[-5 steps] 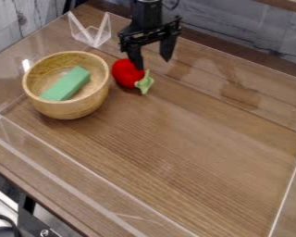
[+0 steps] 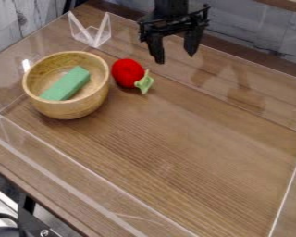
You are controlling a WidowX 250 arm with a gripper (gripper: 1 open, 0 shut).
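A red object with green leaves (image 2: pixel 129 73), like a tomato or strawberry, lies on the wooden table right of a round wooden bowl (image 2: pixel 85 98), which holds a green block (image 2: pixel 67 84). My black gripper (image 2: pixel 174 42) is at the top centre, above and right of the red object and apart from it, open, with nothing visible between its fingers.
A white wire-like object (image 2: pixel 92 30) stands at the upper left. The right and lower parts of the table (image 2: pixel 200 157) are clear. A dark round object (image 2: pixel 5 226) shows at the bottom left corner.
My gripper has moved right and up, away from above the red object, which is now more fully visible in the same place.
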